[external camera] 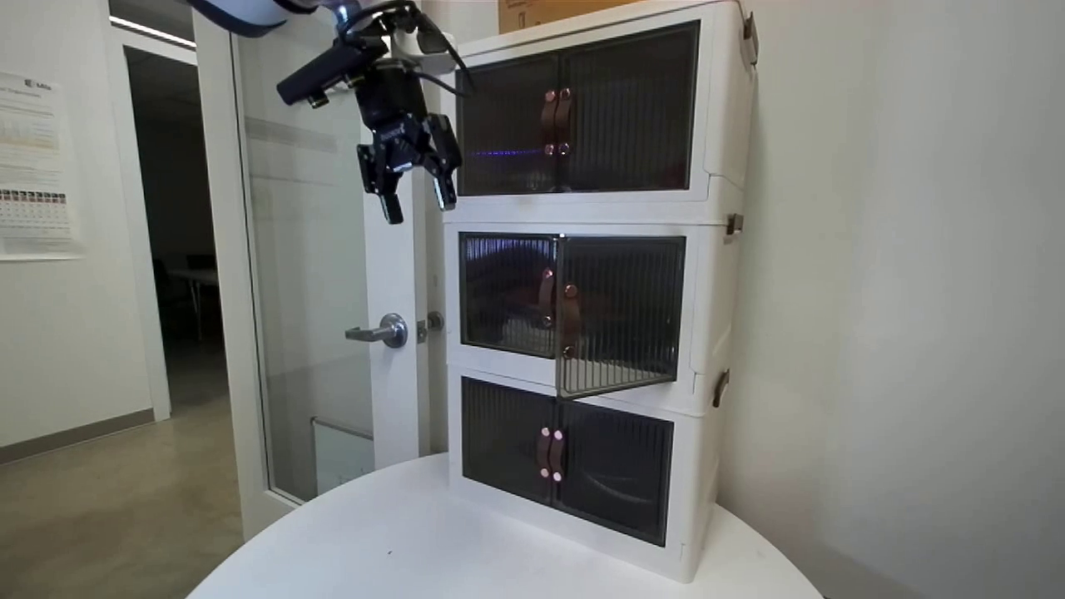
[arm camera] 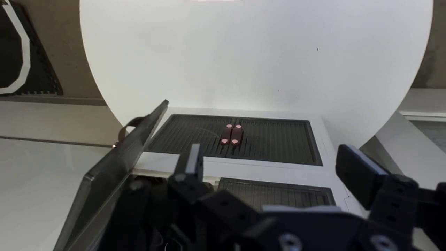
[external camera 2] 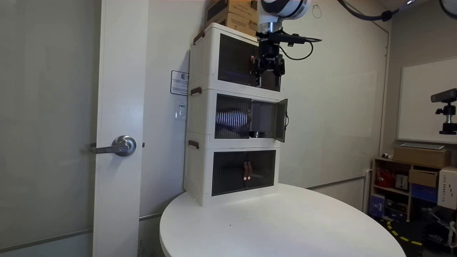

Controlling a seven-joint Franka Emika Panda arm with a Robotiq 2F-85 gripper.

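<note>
A white cabinet [external camera: 579,211] of three stacked units stands on a round table. In the middle unit, the right-hand ribbed door [external camera: 619,314] is swung outward, while its left-hand door [external camera: 507,294] is closed. Up in front of the top unit hangs my gripper [external camera: 419,200], clear of every door in exterior view 1. Its fingers are spread wide and nothing shows between them. From the wrist, the open door [arm camera: 119,167] rises on the left, beyond the left finger [arm camera: 193,159]. Behind that door, a small dark item [external camera 2: 255,134] sits inside the middle unit; what it is cannot be made out.
Both top doors [external camera: 629,110] and both bottom doors [external camera 2: 243,173] are closed, with brown strap handles. The round white table [external camera 2: 278,227] is otherwise bare. Cardboard boxes [external camera 2: 240,19] rest on top of the cabinet. A glass door with a lever handle [external camera: 379,330] stands close by.
</note>
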